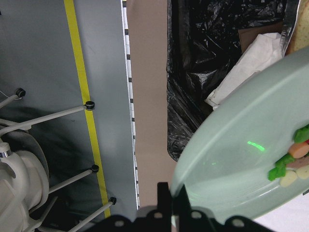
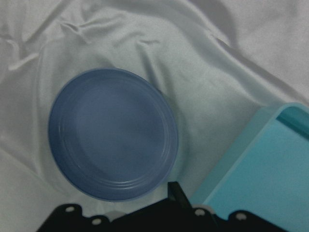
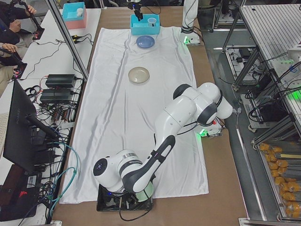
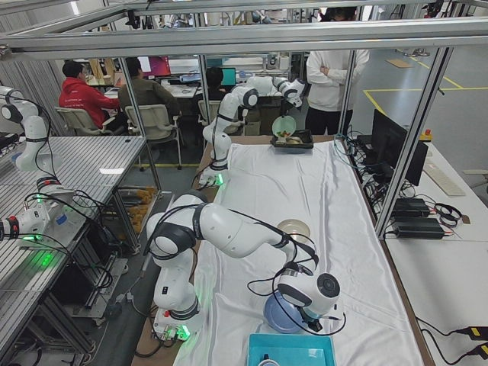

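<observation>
My left gripper is shut on the rim of a pale green plate (image 1: 227,154), which carries toy food pieces (image 1: 289,174) and is held over a black-lined bin (image 1: 203,53) containing paper and other items. In the right wrist view, a blue plate (image 2: 113,133) lies on the white cloth beside a cyan tray (image 2: 260,179). My right gripper is above them with nothing visible held; whether it is open or shut is unclear.
A beige plate (image 3: 138,75) lies on the middle of the cloth (image 3: 117,117), with free cloth around it. Metal frame posts, monitors and cables border the table.
</observation>
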